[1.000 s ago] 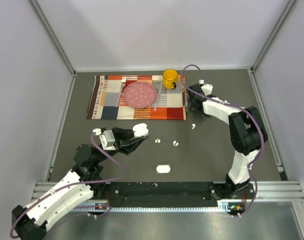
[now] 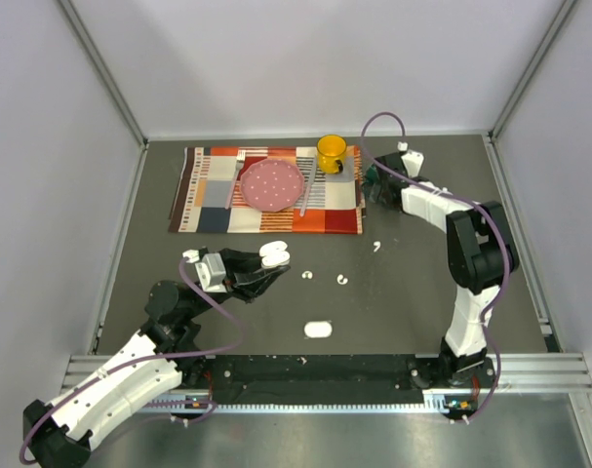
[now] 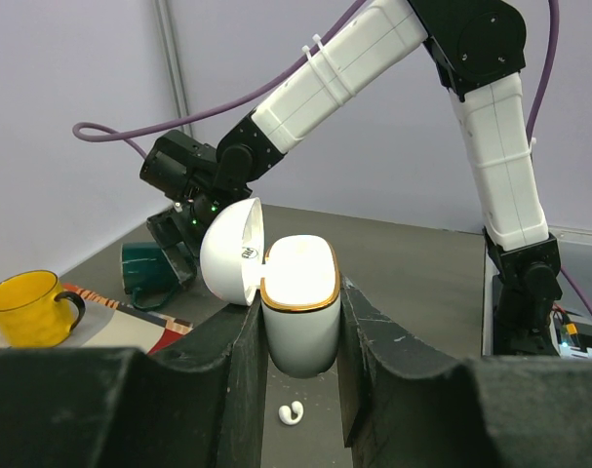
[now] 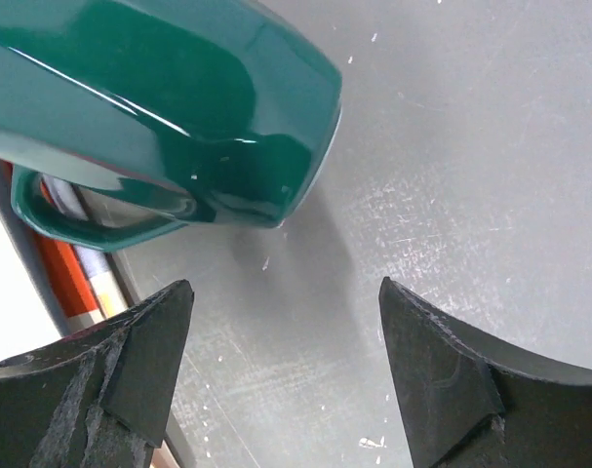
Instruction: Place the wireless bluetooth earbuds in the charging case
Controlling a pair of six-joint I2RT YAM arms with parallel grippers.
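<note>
My left gripper is shut on an open white charging case (image 3: pixel 300 278) with a gold rim, its lid raised to the left. In the top view this case (image 2: pixel 274 253) hangs over the left-centre of the table. Three small white earbuds (image 2: pixel 307 275) lie on the dark table to its right. One earbud (image 3: pixel 291 413) also shows below the case in the left wrist view. At the back right, my right gripper stands open with nothing between its fingers, close to a green mug (image 4: pixel 227 117) tipped onto its side.
A closed white case-like object (image 2: pixel 318 330) lies near the front edge. A striped placemat (image 2: pixel 208 219) carries a pink plate (image 2: pixel 272 161), cutlery and a yellow mug (image 2: pixel 330 151) at the back. The table's right-middle is clear.
My right arm has shifted slightly back and right. The left gripper and case look still.
</note>
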